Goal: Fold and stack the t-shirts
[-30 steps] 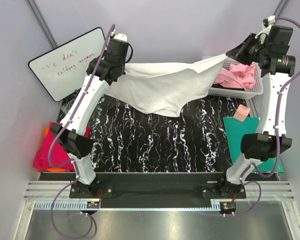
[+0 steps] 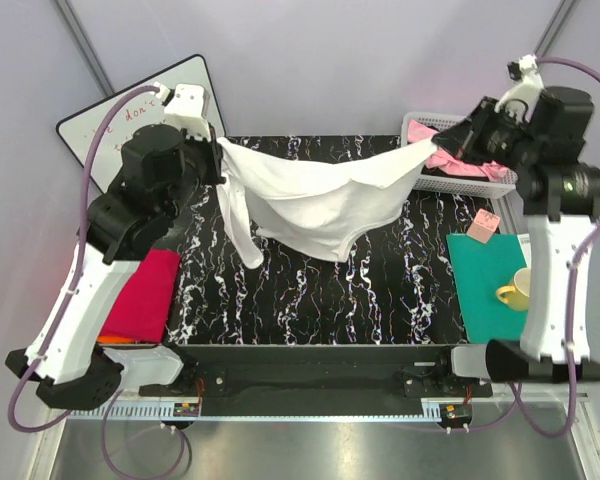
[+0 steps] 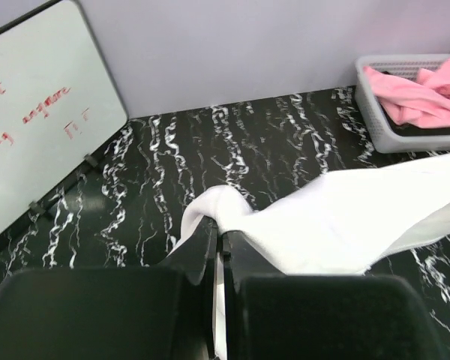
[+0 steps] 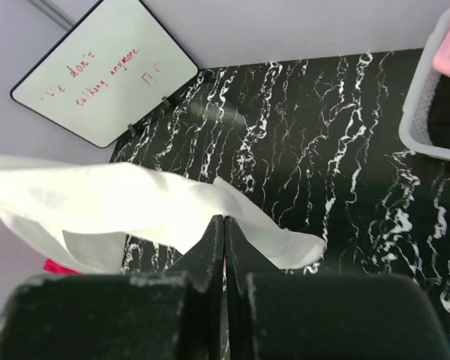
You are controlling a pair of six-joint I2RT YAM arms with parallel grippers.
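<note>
A white T-shirt (image 2: 320, 200) hangs stretched between my two grippers over the black marble mat. My left gripper (image 2: 216, 150) is shut on its left end; in the left wrist view the cloth (image 3: 330, 217) bunches at the fingertips (image 3: 210, 247). My right gripper (image 2: 435, 140) is shut on the other end, and in the right wrist view the fabric (image 4: 172, 202) runs from the fingertips off to the left. The shirt's lower part sags toward the mat.
A basket (image 2: 460, 182) of pink cloths stands at the back right. Red folded cloth (image 2: 140, 300) lies at the left, a teal mat (image 2: 480, 280) with a yellow mug (image 2: 515, 290) and a pink block (image 2: 483, 225) at the right. A whiteboard (image 3: 45, 135) leans at the back left.
Both arms rose with the white shirt. The left arm has come toward the front left, and the shirt's lower edge now hangs nearer the front.
</note>
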